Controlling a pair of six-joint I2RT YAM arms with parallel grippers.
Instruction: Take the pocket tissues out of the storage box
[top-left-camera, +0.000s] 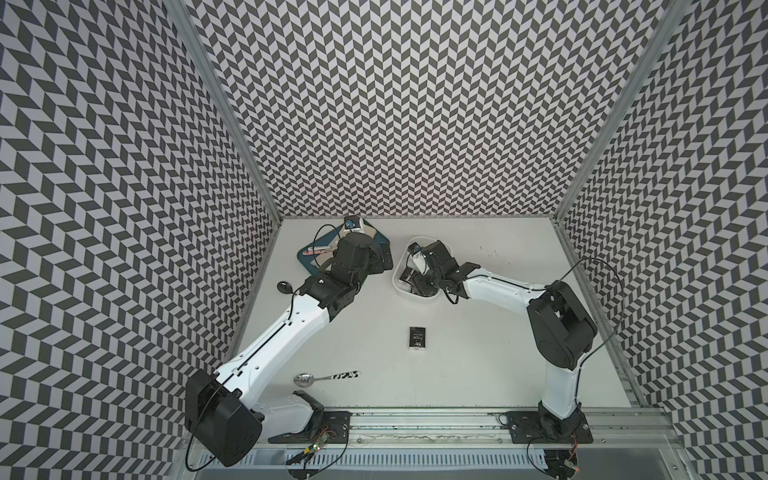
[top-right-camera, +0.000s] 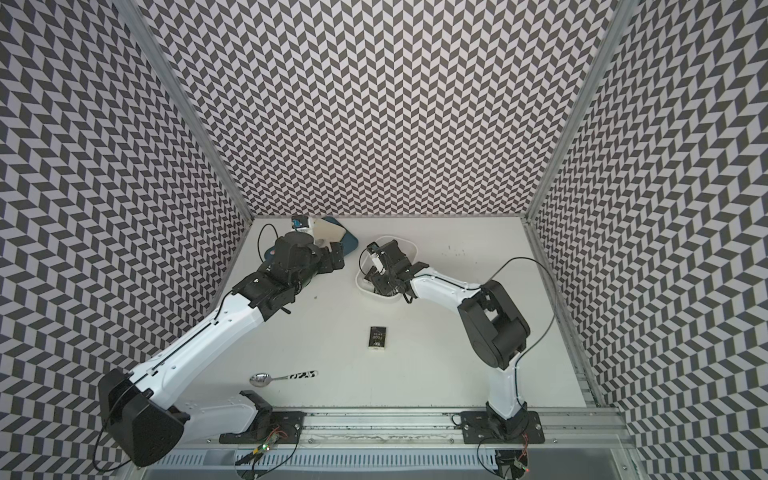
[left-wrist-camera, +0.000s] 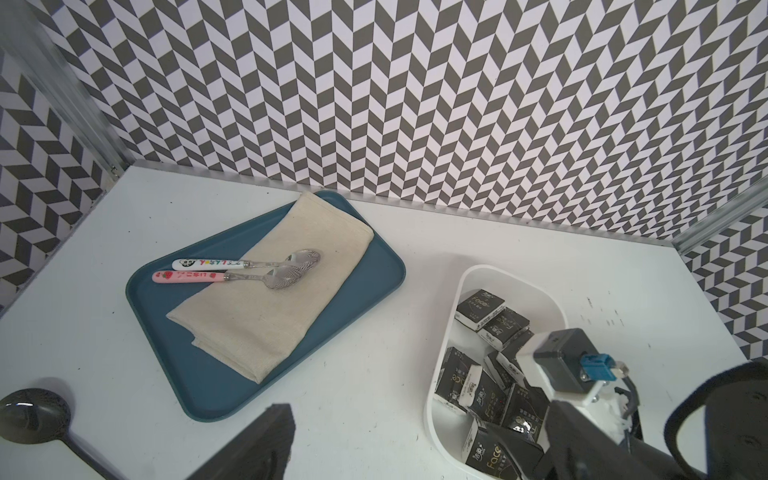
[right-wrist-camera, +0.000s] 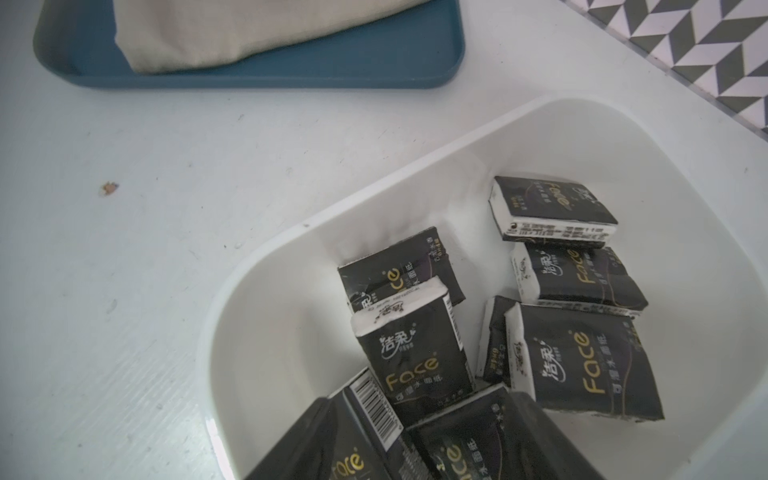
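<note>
Several black-and-white pocket tissue packs (right-wrist-camera: 414, 352) lie in the white storage box (right-wrist-camera: 552, 108), some leaning on others. My right gripper is over the box with its fingers spread; the packs nearest the fingertips (right-wrist-camera: 320, 432), one of them barcoded (right-wrist-camera: 382, 408), appear between and below them, and I cannot tell whether the fingers touch them. A single pack (top-left-camera: 417, 337) lies on the table in front of the box. To the left of the box hovers my left gripper, its fingers wide apart and empty.
A blue tray (left-wrist-camera: 200, 400) with a beige cloth (left-wrist-camera: 272, 312) and two spoons stands at the back left, beneath my left arm. A dark ladle (left-wrist-camera: 36, 416) lies left, and another spoon (top-left-camera: 304, 380) near the front edge. Front right of the table is clear.
</note>
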